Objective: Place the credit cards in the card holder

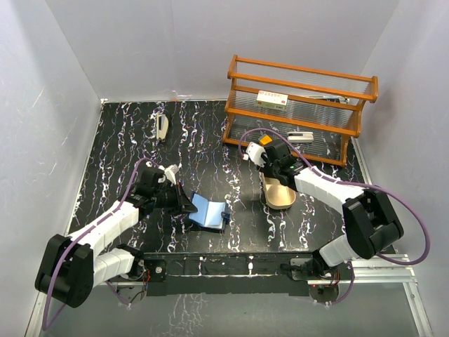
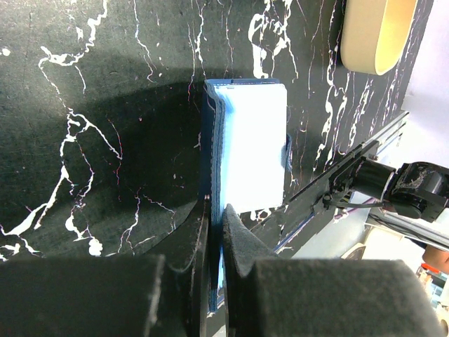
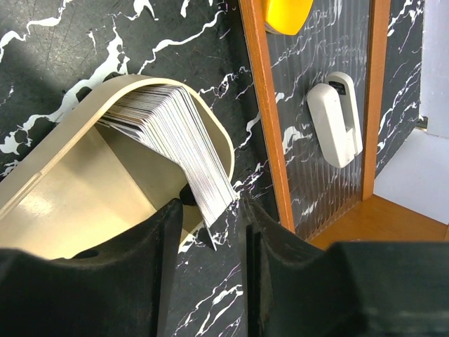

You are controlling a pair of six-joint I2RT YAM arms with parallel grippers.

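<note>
A blue card holder [image 1: 214, 214] with white inner sleeves lies at the front middle; in the left wrist view my left gripper is shut on its upright blue flap [image 2: 217, 140]. A cream container [image 1: 279, 197] stands to the right; in the right wrist view it holds a fanned stack of white cards [image 3: 175, 133] leaning at one end. My right gripper is over that container, part open, its fingertips at the lower end of the cards. Whether any card is between them is unclear.
A wooden rack [image 1: 302, 114] stands behind the container, holding a yellow object [image 3: 284, 12] and a white device [image 3: 334, 119]. A white object [image 1: 161, 126] lies at the back left. The middle of the table is clear.
</note>
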